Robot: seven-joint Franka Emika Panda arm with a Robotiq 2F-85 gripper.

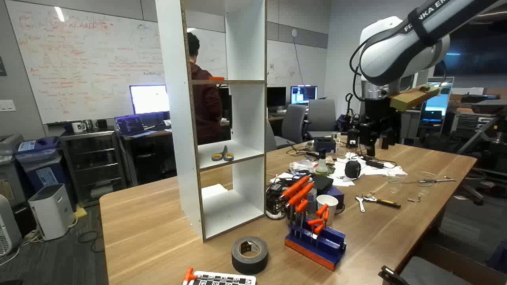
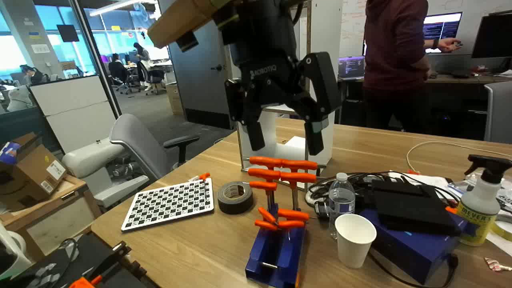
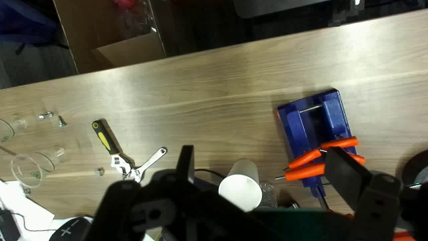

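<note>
My gripper points downward in the air, its two fingers spread wide with only empty space between them. In the wrist view the fingers frame a white paper cup and part of a blue stand, both down on the table. Orange-handled hex keys stand in that stand, upright, some with shorter handles lower down. A roll of black tape lies beside the stand. On the middle level of the white shelf rests a pair of scissors.
Adjustable wrenches and small glasses lie toward one table end. A water bottle, a blue box, cables and a spray bottle crowd one side. A checkered board lies past the tape. Bare wood runs along the table's near edge.
</note>
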